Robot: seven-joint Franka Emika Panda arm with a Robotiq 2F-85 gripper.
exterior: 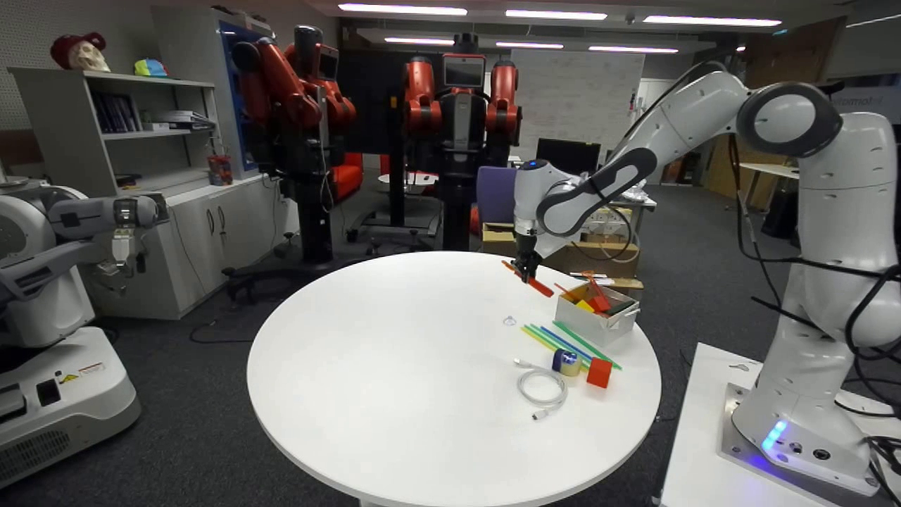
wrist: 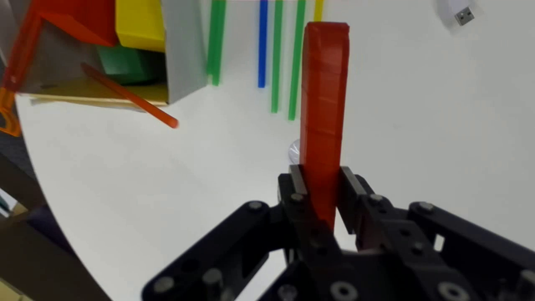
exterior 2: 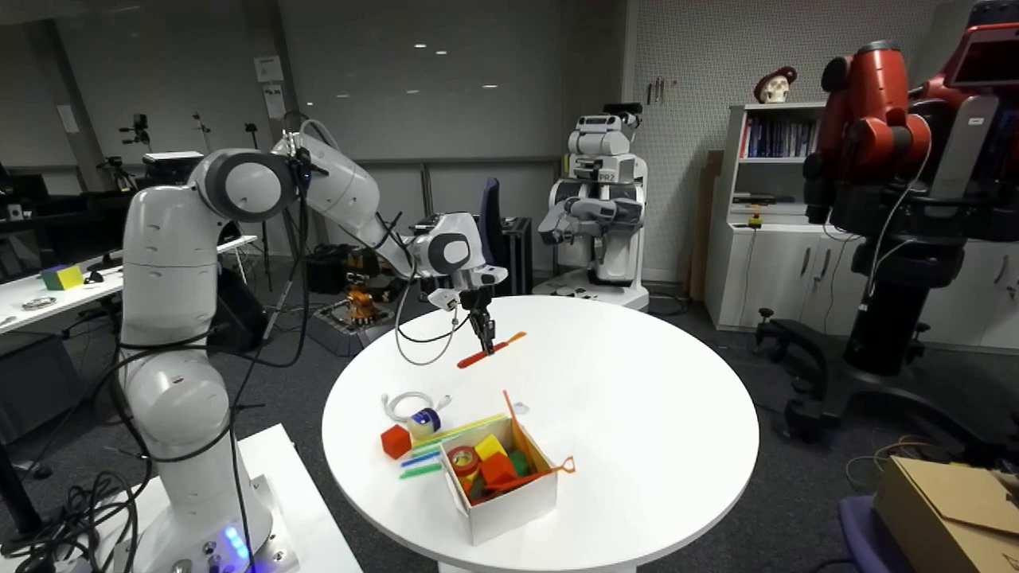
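My gripper is shut on a long red-orange stick-like tool [wrist: 324,95], its fingers pressing on both sides of it. In the second exterior view the tool [exterior 2: 470,360] hangs in the air above the table, its thinner orange end beyond the gripper [exterior 2: 488,349]. A white open box [exterior 2: 516,514] on the table holds a red tape roll, yellow, red and green blocks and orange pieces, some sticking out over its walls. In the first exterior view the gripper [exterior: 527,272] is to the left of the box [exterior: 591,328] and higher than it.
Several green, blue and yellow sticks [exterior: 557,339] lie beside the box. Near them are a blue-and-cream roll [exterior: 567,362], a red cube [exterior: 599,372], a coiled white cable [exterior: 542,389] and a small clear item [exterior: 509,321]. The table's left half [exterior: 363,363] is bare.
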